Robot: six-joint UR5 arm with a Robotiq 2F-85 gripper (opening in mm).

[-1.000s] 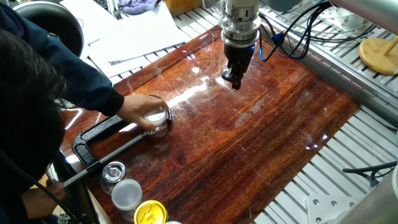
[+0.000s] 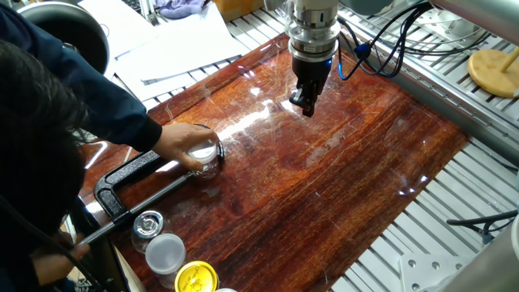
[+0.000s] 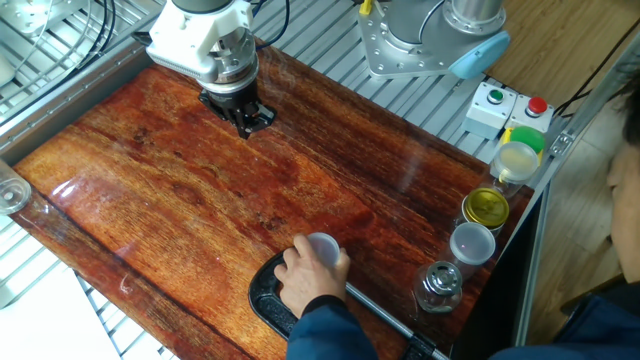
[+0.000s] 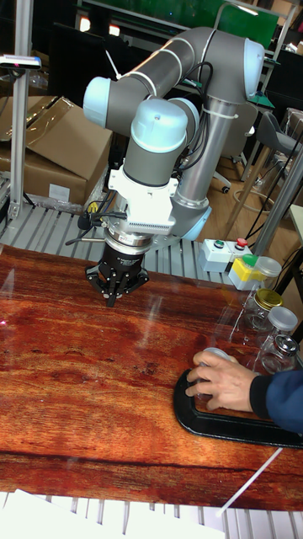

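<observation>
My gripper [image 4: 112,296] hangs over the wooden table [image 3: 160,190], pointing down. Its black fingers appear to meet at the tip, and no object shows there. A person's hand [image 3: 312,278] rests on a clear jar with a whitish lid [image 3: 324,246], well away from the gripper. That jar stands at the end of a black clamp [image 2: 122,180] with a long metal rod. More jars line the table's edge: one with a silver lid [image 3: 440,280], one with a white lid [image 3: 472,243], one with a gold lid [image 3: 486,207] and another pale-lidded jar [image 3: 516,160].
The person leans over one end of the table, arm reaching across it. Button boxes [image 3: 505,108] sit beyond the jars, near the robot's base. White papers [image 2: 178,45] lie off one edge. Much of the tabletop beneath and around the gripper is bare.
The arm and gripper have not moved. The hand on the jar stays put, while the person's other hand by the rod's end shifts slightly.
</observation>
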